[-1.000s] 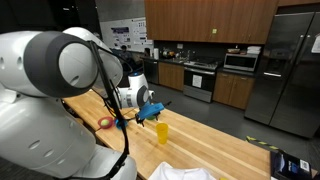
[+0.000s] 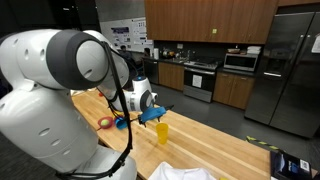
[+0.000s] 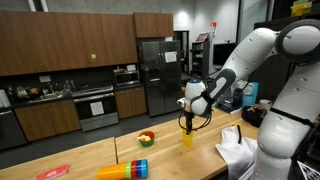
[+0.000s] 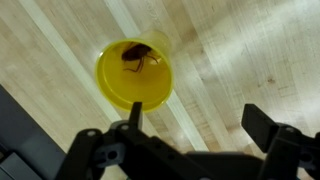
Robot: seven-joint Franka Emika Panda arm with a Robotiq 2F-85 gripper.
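Note:
From above, in the wrist view, a yellow cup (image 4: pixel 135 75) stands upright with a small dark brown thing (image 4: pixel 138 53) inside it, perhaps a toy insect. My gripper is open, its two dark fingers wide apart at the bottom of that view with only bare wood between them. The cup is beyond the left finger, apart from it. Exterior view 1 has the yellow cup (image 2: pixel 162 133) on the table, to the right of the gripper (image 2: pixel 153 117). In exterior view 2 the gripper (image 3: pixel 190 128) hangs just above the cup (image 3: pixel 188 140).
A white cloth (image 2: pixel 180 172) lies near the arm's base. In exterior view 2, an orange and teal cylinder (image 3: pixel 122 170) and a bowl of colourful items (image 3: pixel 146 137) stand on the table. A kitchen is behind the table. Bare wood extends to the right in exterior view 1.
The arm's upper links have shifted a little in exterior view 1, and the gripper remains close to the cup. The cup has not moved.

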